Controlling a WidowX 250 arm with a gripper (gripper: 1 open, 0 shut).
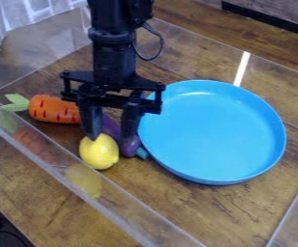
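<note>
My black gripper [113, 116] hangs low over the group of toys at the left of the camera view. Its fingertips are just above a yellow lemon [98, 151] and a purple toy eggplant [132, 145], which it partly hides; whether it touches them I cannot tell. An orange toy carrot [55, 108] with green leaves lies to the left. A blue plate [210, 135] sits to the right.
The wooden table [241, 212] is clear at the lower right and behind the plate. Transparent walls run along the left and right edges.
</note>
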